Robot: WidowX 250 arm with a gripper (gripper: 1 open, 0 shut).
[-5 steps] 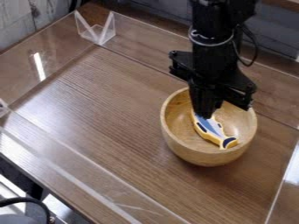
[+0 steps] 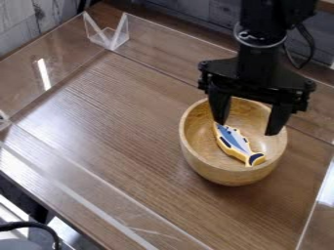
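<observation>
A black robot gripper (image 2: pixel 248 118) hangs over a light wooden bowl (image 2: pixel 205 157) on the right half of the table, its fingers spread open just above the bowl's rim. Inside the bowl lies a small blue, white and yellow toy (image 2: pixel 237 145), slanting from upper left to lower right, with nothing held between the fingers.
The wooden table (image 2: pixel 104 132) is clear to the left of the bowl. Transparent walls edge it, with a clear plastic bracket (image 2: pixel 104 31) at the back left. A black cable lies at the bottom left corner.
The gripper has turned, and its fingers now show wider apart over the bowl, uncovering more of its upper part. The bowl and toy have stayed in place.
</observation>
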